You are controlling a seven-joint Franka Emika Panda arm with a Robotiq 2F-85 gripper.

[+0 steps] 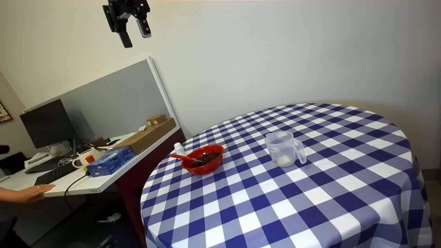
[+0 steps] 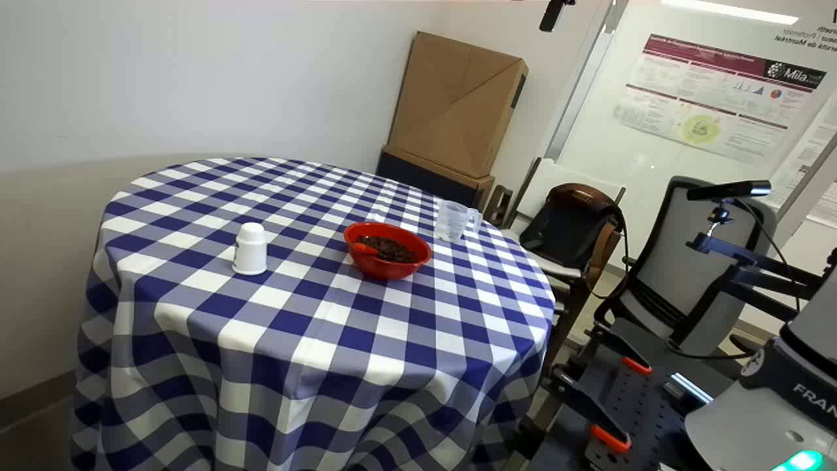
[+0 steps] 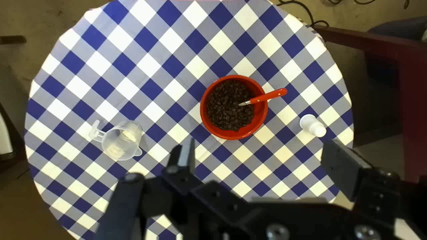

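My gripper [image 1: 138,40] hangs high above the table, well clear of everything on it. Its two fingers stand wide apart in the wrist view, open and empty. Below lies a red bowl [image 3: 204,102] filled with dark brown beans [image 3: 229,106]. A spoon with a red handle [image 3: 269,96] rests in the beans, its handle over the rim. To one side of the bowl stands a clear measuring cup [image 1: 277,145] with something pale at its bottom. On the bowl's other side is a small white bottle [image 2: 251,250], upright.
A blue-and-white checked cloth [image 2: 314,330] covers the round table, with wide free areas between the objects. In exterior view 1, a desk [image 1: 99,182] holding a monitor and boxes stands at left. Cardboard boxes [image 2: 463,106] and chairs are beyond the table in exterior view 2.
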